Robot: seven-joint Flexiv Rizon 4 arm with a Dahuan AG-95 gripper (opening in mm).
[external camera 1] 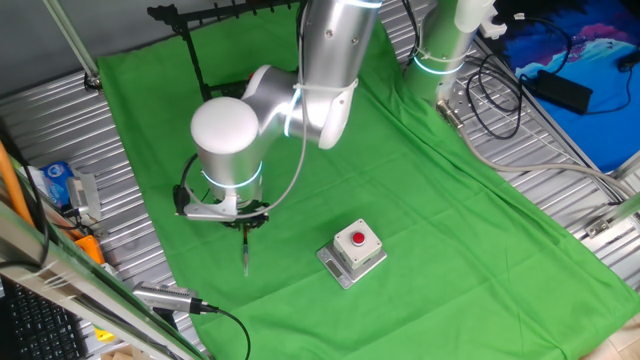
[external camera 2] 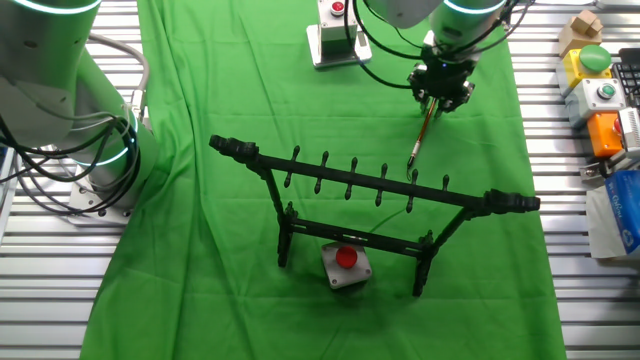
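My gripper (external camera 2: 432, 104) points down over the green cloth. It appears shut on a thin brush-like stick (external camera 2: 422, 133) with a reddish-brown shaft, which hangs below it with its dark end lowest. In exterior view 1, the gripper (external camera 1: 243, 222) is mostly covered by the wrist, and the stick (external camera 1: 246, 255) shows beneath it with a pale tip. Whether that tip touches the cloth I cannot tell. A black rack (external camera 2: 365, 178) with several small pegs along its top bar stands on the cloth; no stick hangs from it.
A box with a red button (external camera 1: 358, 240) sits on a metal plate, apart from the stick. Another red button (external camera 2: 346, 257) lies under the rack. My arm's base (external camera 1: 440, 60) stands at one edge. Bare green cloth (external camera 1: 480, 260) stretches beyond the button box.
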